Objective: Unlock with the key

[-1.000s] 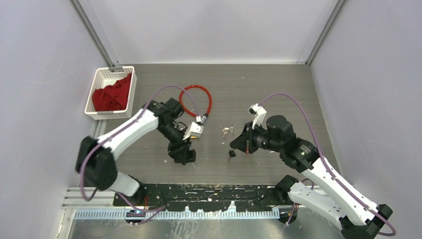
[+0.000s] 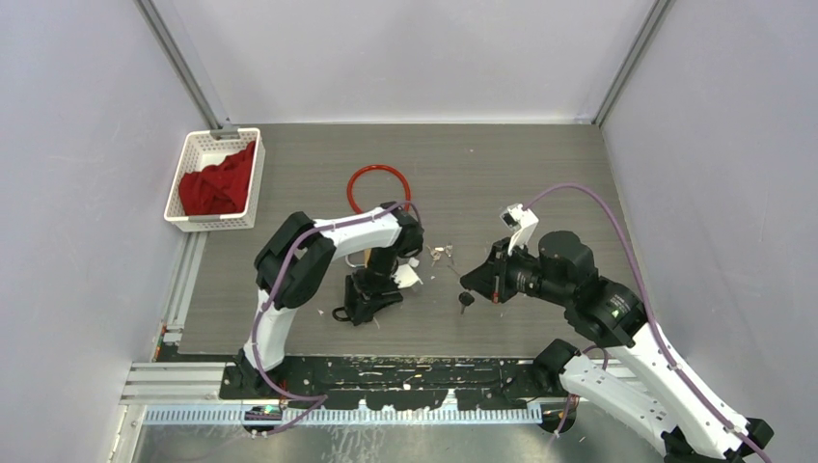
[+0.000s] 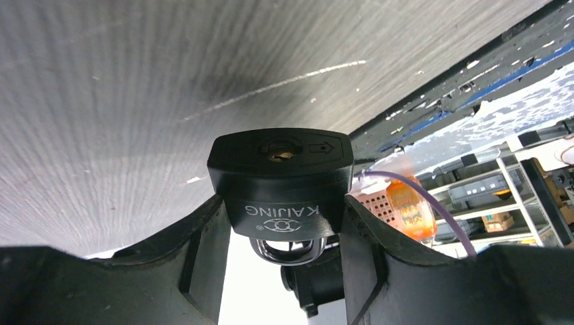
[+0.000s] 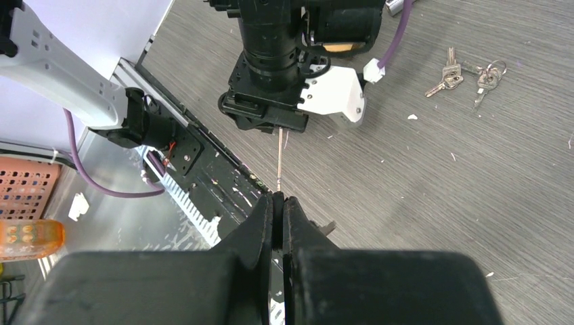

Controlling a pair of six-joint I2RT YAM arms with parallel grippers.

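Note:
A black padlock marked KAIJING sits between the fingers of my left gripper, which is shut on its sides. Its keyhole faces up in the left wrist view. At the right, my right gripper is shut on a key; its thin blade sticks out past the fingertips, and its head is hidden. A dark key-like piece hangs beside the right fingertips in the top view. The two grippers are apart, with bare table between.
Loose keys lie on the table beyond the grippers. A red ring-shaped cable lock lies behind the left arm. A white basket holding red cloth stands at the far left. The table's right side is clear.
The left arm has swung rightward and its gripper has turned. The right gripper, with its key and the hanging piece, has shifted slightly right.

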